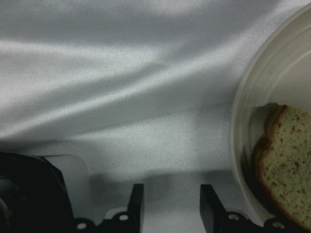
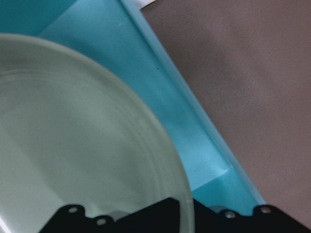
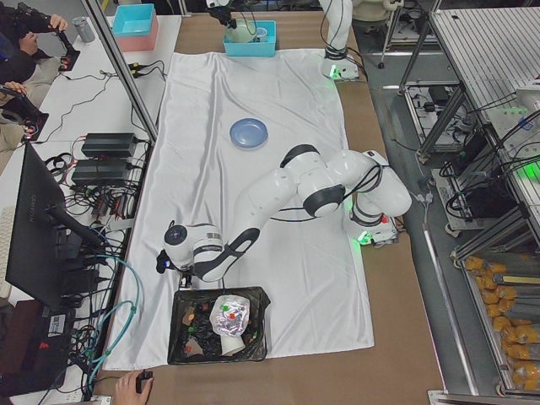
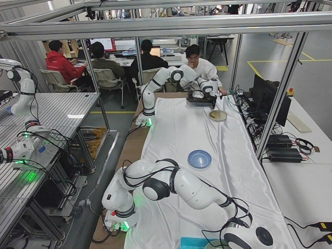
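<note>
My left gripper is open, beside a cream plate [image 1: 245, 97] holding a slice of bread [image 1: 286, 165], which lies to its right in the left wrist view; the camera right view shows that plate [image 4: 218, 118] at the far end of the cloth. My right gripper is at the rim of a pale green plate [image 2: 87, 126] in a blue bin [image 2: 194, 121], the rim between its fingers; whether it grips the rim is unclear. A blue plate [image 3: 249, 132] lies alone mid-cloth.
A black waste bin lined [image 3: 181, 346] with a bag, with crumpled foil [image 3: 229, 314] and scraps in it, stands by my left gripper. The white cloth [image 3: 304, 278] is otherwise largely clear. A monitor and cables line one side, beside a metal post.
</note>
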